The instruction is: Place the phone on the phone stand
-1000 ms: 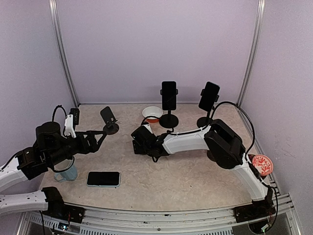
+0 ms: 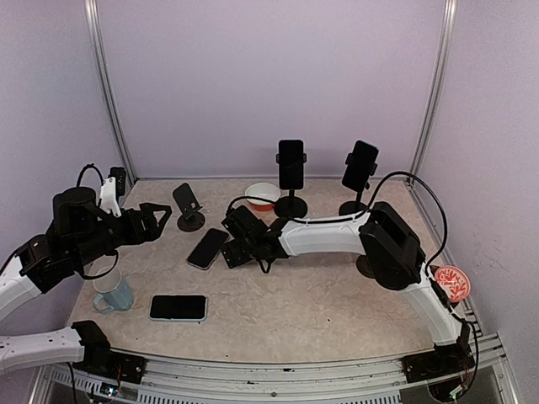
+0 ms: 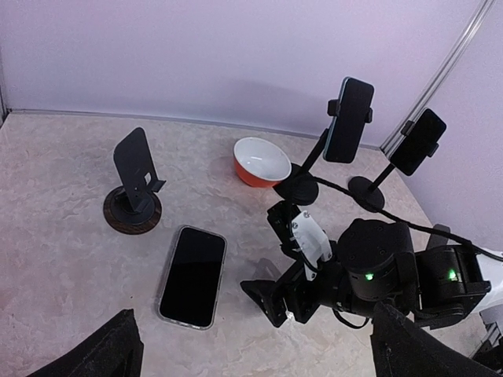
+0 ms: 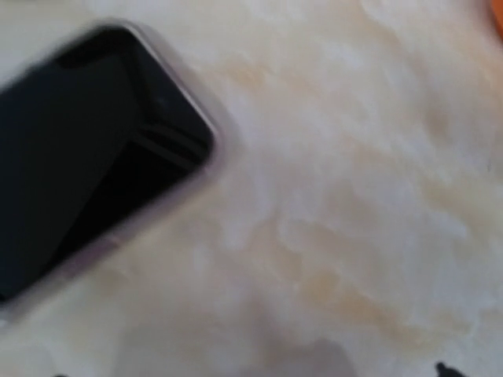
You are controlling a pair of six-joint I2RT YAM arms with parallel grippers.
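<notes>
A dark phone point(image 2: 206, 249) lies flat on the table left of centre, also seen in the left wrist view point(image 3: 192, 276) and filling the upper left of the right wrist view point(image 4: 86, 149). Behind it stands an empty black phone stand point(image 2: 189, 211). My right gripper point(image 2: 239, 252) is low at the phone's right edge; whether it has anything between its fingers is hard to see. My left gripper point(image 2: 149, 220) is raised at the left, open with nothing between its fingers. A second phone point(image 2: 177, 307) lies at the front left.
Two occupied stands point(image 2: 291, 165) point(image 2: 360, 166) and a white-and-orange bowl point(image 2: 261, 194) stand at the back. A blue mug point(image 2: 118, 293) is at the front left, a red patterned item point(image 2: 451, 282) at the right. The front centre is clear.
Over the last second the left gripper moved leftward and slightly up. The right gripper shifted down and left, and the phone beside it has come into view in the top view.
</notes>
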